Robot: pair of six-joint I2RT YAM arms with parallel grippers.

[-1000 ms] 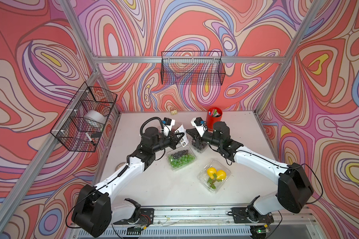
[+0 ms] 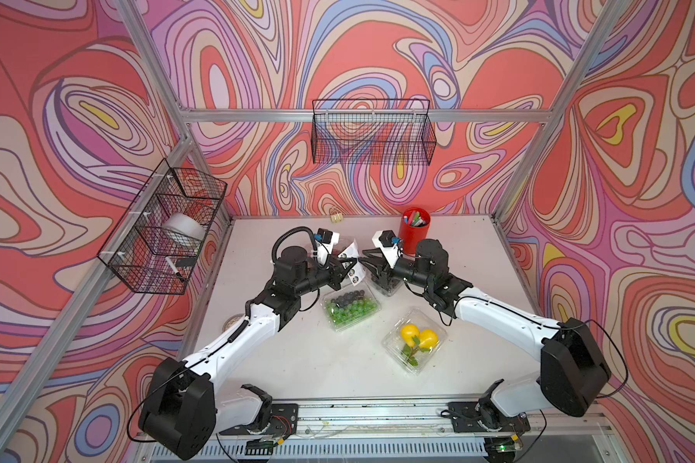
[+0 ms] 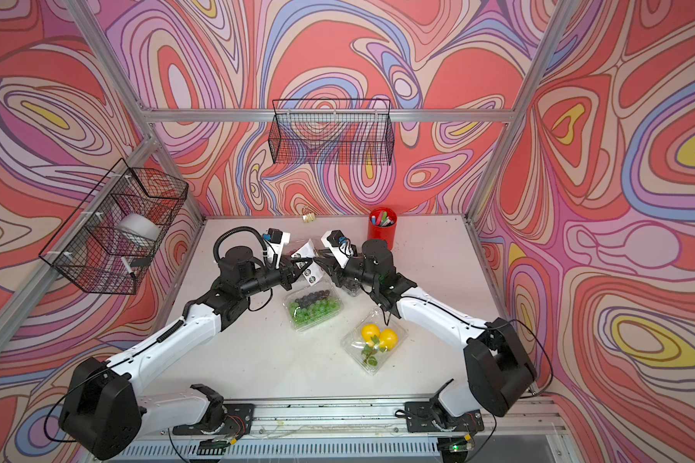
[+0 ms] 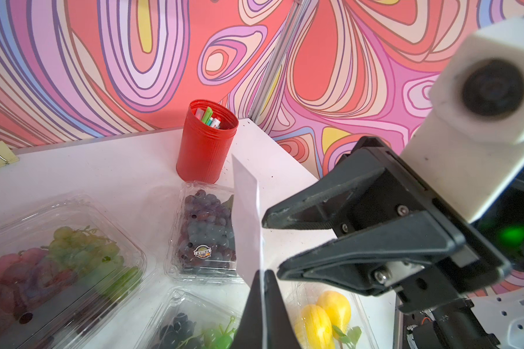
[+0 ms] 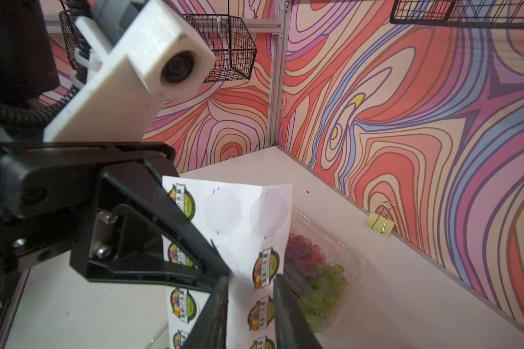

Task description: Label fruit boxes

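Observation:
My left gripper is shut on a white sticker sheet (image 4: 247, 224) that stands upright from its fingertips. Round fruit labels cover the sheet's printed face in the right wrist view, with two blank circles near the top. My right gripper is open, its fingers close to the sheet's edge; whether they touch it I cannot tell. Below are clear boxes: dark grapes (image 4: 206, 224) with a round label on the lid, red and green grapes (image 4: 70, 261), black and green grapes (image 2: 350, 307), and yellow fruit (image 2: 414, 339).
A red cup of pens (image 4: 206, 142) stands at the back of the table. A yellow binder clip (image 5: 380, 221) lies at the rear edge. Wire baskets (image 2: 373, 135) hang on the frame. The table's front is mostly clear.
My right gripper has drawn slightly away and downward. The left arm has stayed almost still, keeping the sheet; the boxes have not moved.

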